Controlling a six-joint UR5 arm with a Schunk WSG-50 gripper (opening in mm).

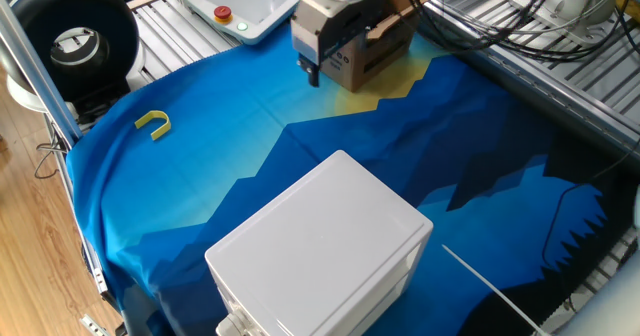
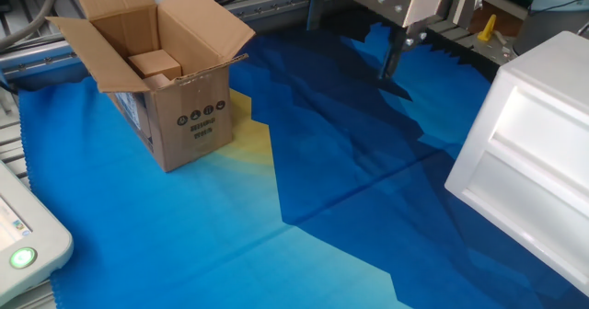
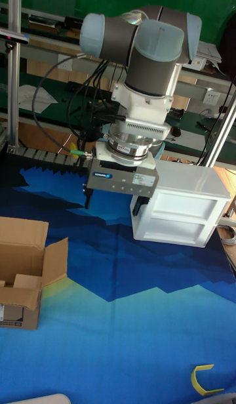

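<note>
My gripper [image 3: 111, 209] hangs above the blue cloth, its two fingers wide apart, and nothing shows between them. In exterior view 2 both fingers [image 2: 396, 53] are also visible, well to the right of the open cardboard box [image 2: 189, 125]. Smaller brown boxes [image 2: 155, 63] are inside that carton. A white drawer unit [image 3: 180, 209] stands behind and to the right of the gripper in exterior view 3. On the light blue part of the cloth lies a yellow U-shaped piece [image 1: 155, 124], far from the gripper. Exterior view 1 shows just one finger [image 1: 314, 74], in front of the carton.
A tablet with a red button [image 1: 222, 14] rests at the cloth's far edge. Black cables [image 1: 480, 31] loop beside the carton. A thin white rod [image 1: 490, 288] appears right of the drawer unit. Bare cloth [image 1: 210, 166] lies between the yellow piece and the unit.
</note>
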